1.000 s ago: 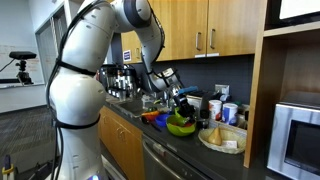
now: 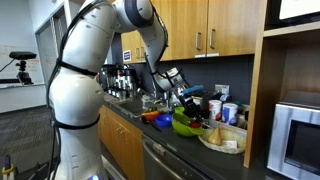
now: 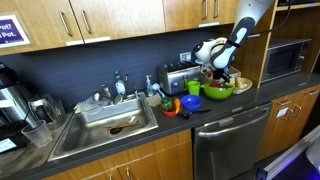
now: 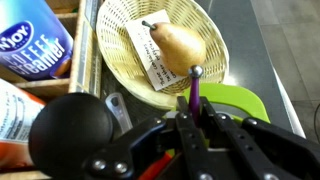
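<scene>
In the wrist view my gripper is shut on a slim purple object (image 4: 195, 88) with a shiny rounded tip, which points toward a wicker basket (image 4: 118, 62). A yellow-brown pear (image 4: 178, 48) and a printed paper lie in that basket. Below and beside the gripper shows the rim of a green bowl (image 4: 240, 97). In the first exterior view the gripper (image 2: 199, 115) hangs over the right part of the green bowl (image 2: 182, 128), with the basket (image 2: 226, 146) to its right. The arm hides much of the bowl's contents.
A round black object (image 4: 72, 135) and a blue can (image 4: 38, 35) are close on the wrist view's left. Canisters (image 2: 229, 113) stand behind the basket. A microwave (image 2: 295, 140) is on the right; the sink (image 3: 110, 130) lies far left.
My arm has shifted a little to the right, from over the middle of the green bowl toward its basket side. The bowl has shifted a little to the right, and the basket looks unmoved.
</scene>
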